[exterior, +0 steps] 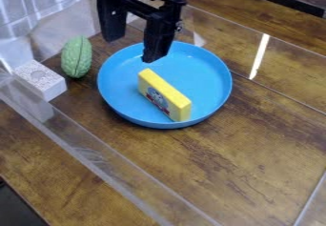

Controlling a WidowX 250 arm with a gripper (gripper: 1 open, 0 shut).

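Observation:
The black gripper (133,31) hangs over the back part of a blue plate (204,77), its two dark fingers pointing down on either side; whether its fingers are open or shut is hard to make out. A yellow box (165,94) with a printed side lies on the plate, in front of the gripper and apart from it.
A green ridged object (76,57) stands left of the plate. A white block (40,81) sits further left by clear plastic. The wooden table (249,163) is bare at the right and front, with a small white strip at upper right.

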